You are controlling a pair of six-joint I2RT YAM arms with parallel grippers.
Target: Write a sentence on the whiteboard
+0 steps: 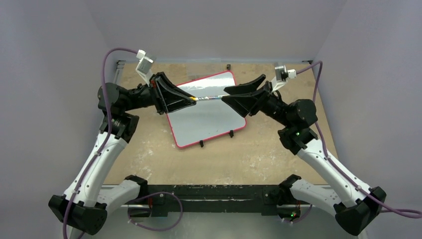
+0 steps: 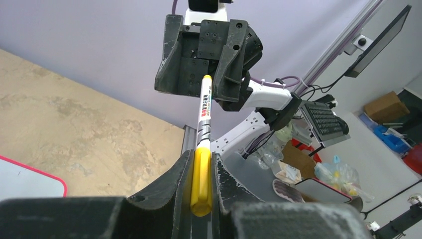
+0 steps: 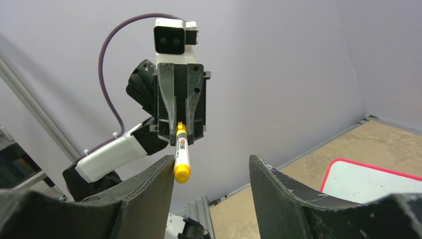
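Note:
A slim white marker (image 1: pixel 209 97) with yellow ends hangs level in the air over the whiteboard (image 1: pixel 194 119). My left gripper (image 1: pixel 193 100) is shut on its long yellow end (image 2: pixel 201 184), at the left. The other yellow end (image 3: pixel 182 173) points at my right gripper, whose fingers stand apart. In the right wrist view that end appears beside the left-hand finger (image 3: pixel 149 191); whether they touch, I cannot tell. The whiteboard has a red rim and lies tilted on the table, partly hidden beneath the grippers. What shows of it looks almost blank.
Black clips (image 1: pixel 201 143) sit along the board's near and far edges. The tan table (image 1: pixel 209 167) is bare around the board. Grey walls close in the sides and back, and purple cables loop from both arms.

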